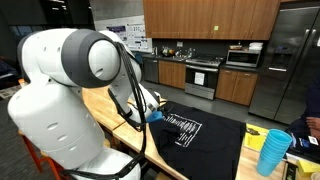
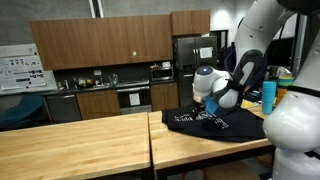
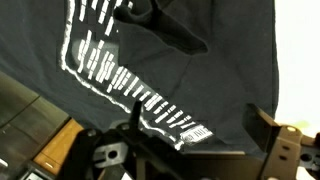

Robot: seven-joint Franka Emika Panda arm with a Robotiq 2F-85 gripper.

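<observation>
A black cloth (image 1: 215,148) with a white printed pattern lies spread on the light wooden table, somewhat rumpled. In the wrist view the cloth (image 3: 200,75) fills most of the picture, its white stripes running diagonally at the left and a raised dark fold (image 3: 165,25) near the top. My gripper is above it with fingers wide apart and nothing between them. From the second exterior view, the cloth (image 2: 245,122) appears beyond the table's near edge, partly behind the white arm.
Blue cups (image 1: 272,152) stand at the table's right side, beside a yellow item (image 1: 255,137). Bare wooden table (image 2: 75,145) extends widely to the left in the second exterior view. Kitchen cabinets and a stove (image 1: 202,78) are in the background.
</observation>
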